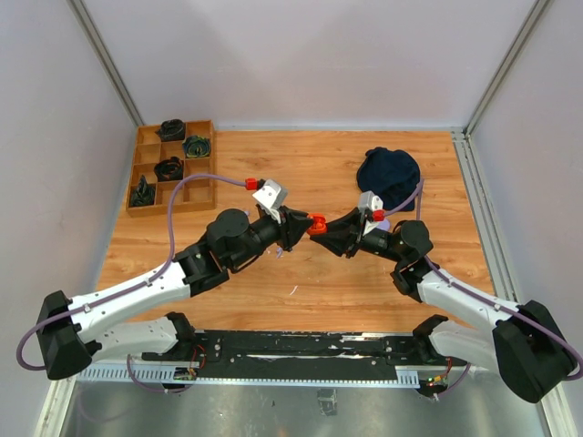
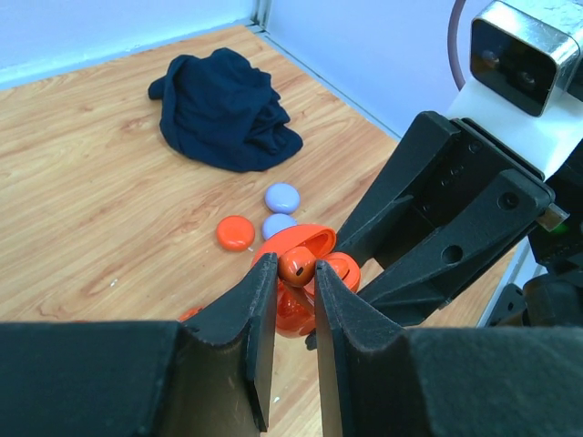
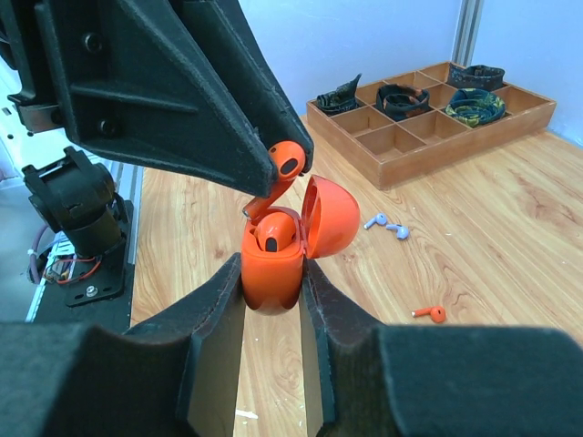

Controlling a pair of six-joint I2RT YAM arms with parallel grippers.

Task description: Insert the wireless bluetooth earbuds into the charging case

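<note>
An orange charging case (image 1: 318, 228) with its lid open is held by my right gripper, shut on it; one orange earbud sits inside. My left gripper is shut on another orange earbud (image 3: 286, 166), which it holds just above the case's opening, very close to it or touching. Behind the case, blue earbuds (image 3: 397, 229) and a loose orange earbud (image 3: 435, 312) lie on the wooden table (image 3: 492, 273).
A wooden compartment box (image 1: 146, 204) with rolled dark items is at the back left. A dark cloth (image 1: 388, 177) lies at the back right, near purple and orange discs (image 2: 235, 233). The table's front middle is mostly clear.
</note>
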